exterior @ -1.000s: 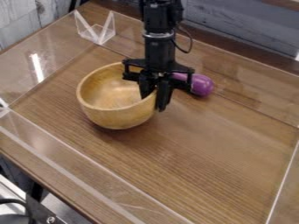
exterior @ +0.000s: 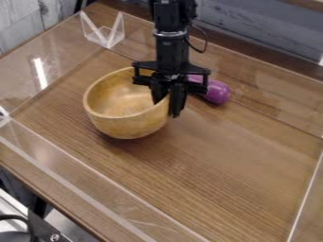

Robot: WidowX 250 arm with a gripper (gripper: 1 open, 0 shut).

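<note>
A black robot gripper (exterior: 164, 92) hangs from the top centre over the right rim of a tan bowl (exterior: 116, 107) on the wooden table. Its lower fingers reach down at the bowl's edge; whether they hold the rim cannot be made out. A purple object (exterior: 216, 92), partly hidden by the gripper, lies just behind it to the right.
The wooden table (exterior: 214, 180) is clear in front and to the right. Clear plastic-looking pieces stand at the upper left and left edge. A black cable (exterior: 13, 217) shows at the lower left, and a low wall runs along the back.
The gripper has shifted very slightly, and a little less of the purple object shows. The bowl looks almost unchanged.
</note>
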